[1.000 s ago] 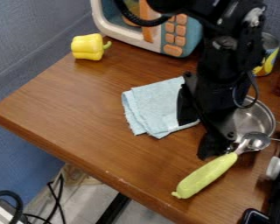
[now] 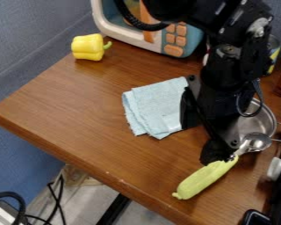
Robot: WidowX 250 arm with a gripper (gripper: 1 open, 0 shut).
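My black gripper (image 2: 221,151) points down over the right side of the wooden table, just above the upper end of a pale yellow-green elongated object (image 2: 202,179), which is the handle of a metal spoon. Whether the fingers are open or shut is hard to tell. A metal bowl or pot (image 2: 258,127) lies behind the gripper at the right, with a shiny utensil part near the gripper's tip. A folded light blue cloth (image 2: 154,107) lies left of the arm.
A yellow pepper (image 2: 89,47) sits at the back left. A toy microwave (image 2: 146,28) stands at the back. The left and front middle of the table are clear. Dark items crowd the right edge.
The arm has shifted slightly over the last second around the bowl and the yellow-green object; the objects on the table look about the same.
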